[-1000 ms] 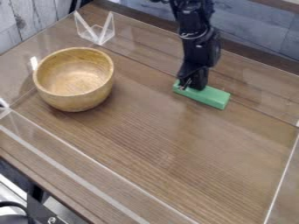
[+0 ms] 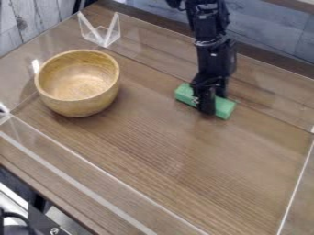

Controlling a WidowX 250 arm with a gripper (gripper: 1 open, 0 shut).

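Note:
My black gripper (image 2: 207, 92) reaches down from the top centre onto a green block (image 2: 221, 106) on the wooden table (image 2: 160, 165), right of centre. It is shut on the block, whose middle is partly hidden behind the fingers. A wooden bowl (image 2: 76, 106) sits to the left, apart from both.
A clear, V-shaped plastic object (image 2: 98, 32) stands at the back left. The near half of the table is clear, as is the area to the right of the block.
The gripper has come lower over the block since a second ago. Since about a second ago, the block has shifted slightly to the left.

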